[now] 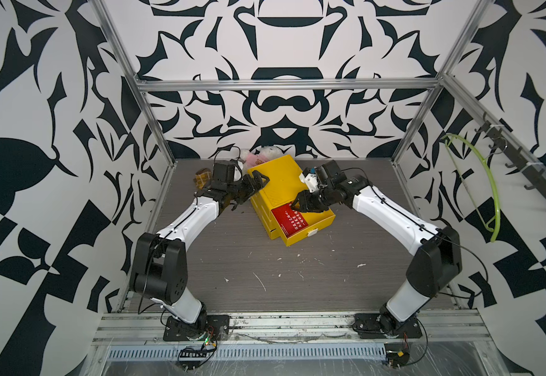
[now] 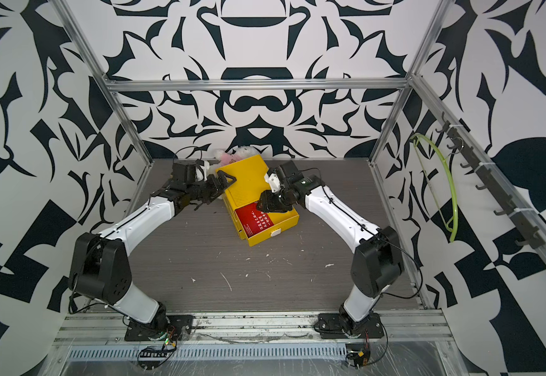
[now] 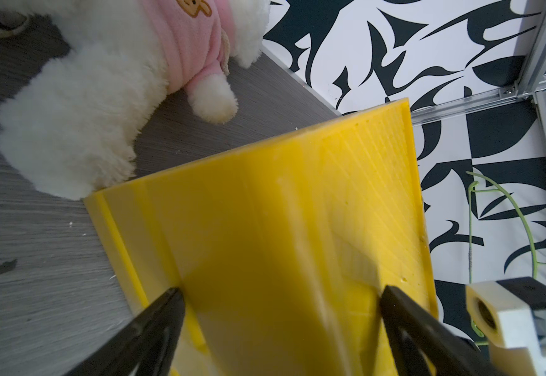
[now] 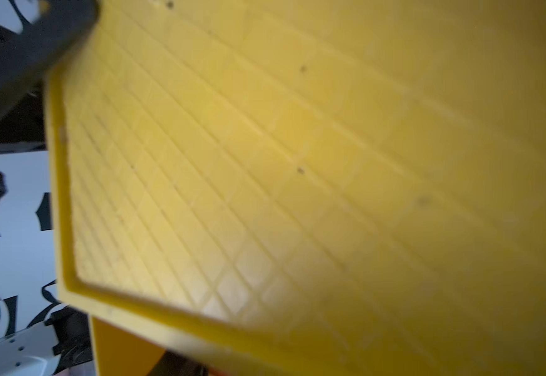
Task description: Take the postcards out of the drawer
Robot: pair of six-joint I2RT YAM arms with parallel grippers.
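The yellow cabinet [image 1: 277, 175] stands angled on the table with its top drawer [image 1: 315, 232] pulled out toward the front. Red postcards [image 1: 289, 220] with white print lie at the drawer's left side. My left gripper is open, its fingers either side of the cabinet's upper left edge. Over the drawer, at the postcards' right edge, sits my right gripper [image 1: 298, 205]. The right wrist view is mostly filled by the cabinet's yellow top, with one dark finger [image 4: 34, 59] at upper left; the space between the fingertips is hidden, as is any contact with the cards.
Behind the cabinet's left side lies a white plush toy [image 3: 97, 94] in pink clothing. A brown item [image 1: 202, 178] sits beyond the left arm. The table [image 1: 298, 282] is free in front of the drawer apart from small scraps.
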